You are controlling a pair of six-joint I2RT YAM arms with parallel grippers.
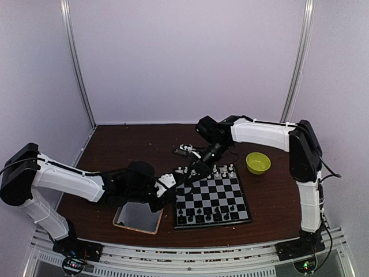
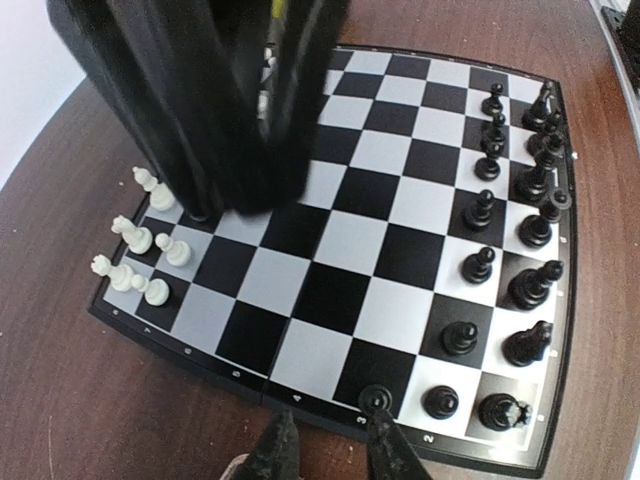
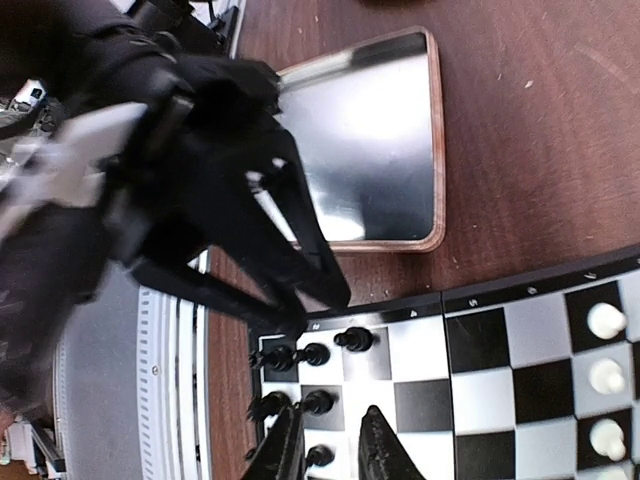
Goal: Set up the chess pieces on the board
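The chessboard point(image 1: 216, 193) lies on the table with black pieces point(image 1: 210, 216) along its near side and white pieces point(image 1: 226, 171) along the far side. In the left wrist view, the tips of my left gripper are at the board's edge, beside a black piece point(image 2: 375, 400). A gap shows between its fingers; a hold on any piece cannot be made out. My right gripper has its fingers apart over the board, nothing seen between them. Its dark body point(image 2: 240, 170) covers some squares by the white pieces in the left wrist view.
A grey tray with a copper rim point(image 3: 437, 150) lies just left of the board. To its right on the table stands a lime-green bowl point(image 1: 258, 163). Both arms meet over the board's left part, close together. The back of the table is clear.
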